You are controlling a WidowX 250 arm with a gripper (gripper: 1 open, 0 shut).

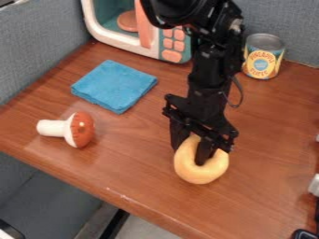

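Note:
The black gripper (197, 140) points down at the front middle of the table, its fingers reaching into a pale yellow ring (201, 173), like a toy doughnut or bagel, that rests on the wood. Whether the fingers are closed on the ring cannot be told, as the wrist hides part of it.
A toy mushroom (69, 129) lies at the left, a folded blue cloth (115, 86) behind it. A toy microwave (116, 33) stands at the back, a can (262, 58) at back right. Small objects sit at the right edge. The table (131, 177) is clear at front left.

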